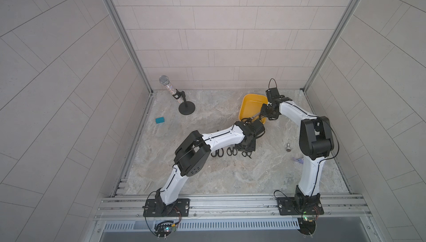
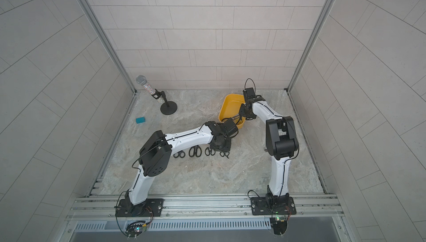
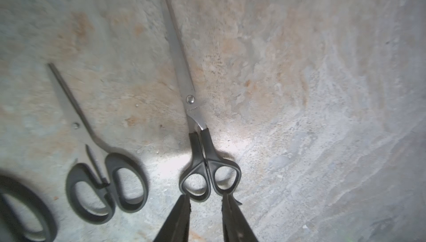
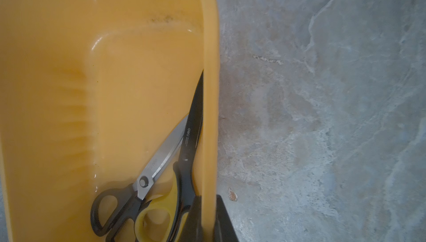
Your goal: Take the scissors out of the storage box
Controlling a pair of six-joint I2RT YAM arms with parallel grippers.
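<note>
The yellow storage box (image 4: 133, 77) holds silver-bladed scissors with black handles (image 4: 119, 206) and black-bladed scissors with yellow-and-black handles (image 4: 190, 137), both lying against its right side. My right gripper is shut on that side's rim, one finger inside and one outside. In the left wrist view, long slim scissors with black handles (image 3: 195, 153) lie flat on the table. My left gripper hangs over the ends of their handles, open, with nothing held between its fingers. Beside them lie wider scissors (image 3: 106, 184) and part of another black handle (image 3: 35, 206).
A microphone on a black stand (image 1: 186, 107) and a blue block (image 1: 159, 120) are at the left. A small metal object (image 1: 288, 147) lies right of the box. Several scissors lie in a row under my left forearm. The front table area is clear.
</note>
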